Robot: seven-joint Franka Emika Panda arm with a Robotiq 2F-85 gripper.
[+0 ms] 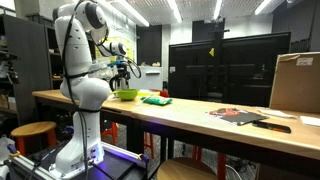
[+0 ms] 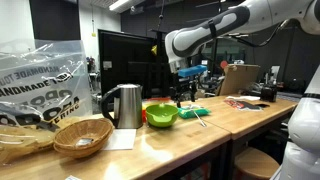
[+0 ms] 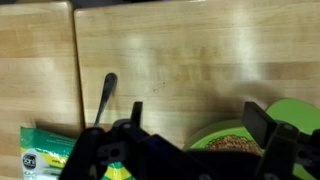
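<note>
My gripper is open over the wooden table, with nothing between its fingers. A green bowl [image 3: 203, 135] holding brown bits lies partly under the right finger in the wrist view, cut off by the lower edge. The same bowl [image 2: 162, 115] stands on the table in the second exterior view, and the gripper [image 2: 188, 98] hangs above and to the right of it. A dark spoon [image 3: 107, 92] lies left of the fingers. Below it is a green packet [image 3: 48, 150], partly covered by the left finger.
A steel kettle [image 2: 126, 106] and a wicker basket [image 2: 82, 139] stand left of the bowl in the second exterior view. Flat dark items [image 1: 238, 116] and a cardboard box [image 1: 298, 84] occupy the table's other end. Bare wood shows ahead of the fingers.
</note>
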